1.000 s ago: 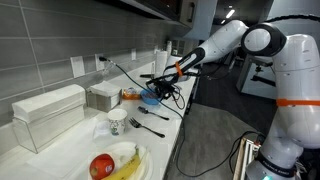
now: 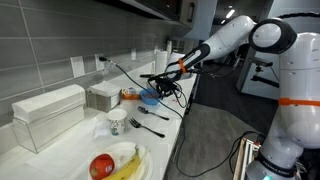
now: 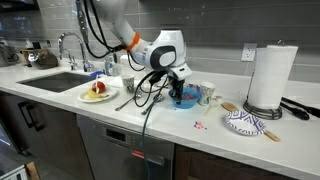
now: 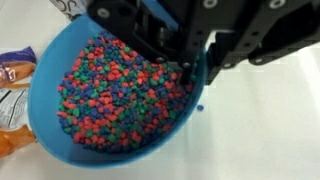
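In the wrist view, a blue bowl (image 4: 45, 95) holds many small red, green and blue pieces (image 4: 120, 100). My dark gripper reaches down at the bowl's inner side, close to its right rim, with its tips at the pieces. The fingers look shut; what lies between them is hidden by their dark shapes. From the second exterior view, the gripper (image 3: 178, 97) is over the blue bowl (image 3: 187, 103) on the counter. The bowl (image 2: 150, 98) is small and partly hidden by the arm in the first exterior view.
A mug (image 3: 206, 93) stands right of the bowl, and a striped plate (image 3: 245, 123) farther right. A paper towel roll (image 3: 270, 77) rises behind that plate. Forks (image 2: 152, 131), a white cup (image 2: 117, 122) and a plate of fruit (image 2: 125, 152) lie elsewhere. A snack bag (image 4: 14, 95) is beside the bowl.
The arm has shifted slightly near the bowl over the last second. The other things on the counter stay where they were.
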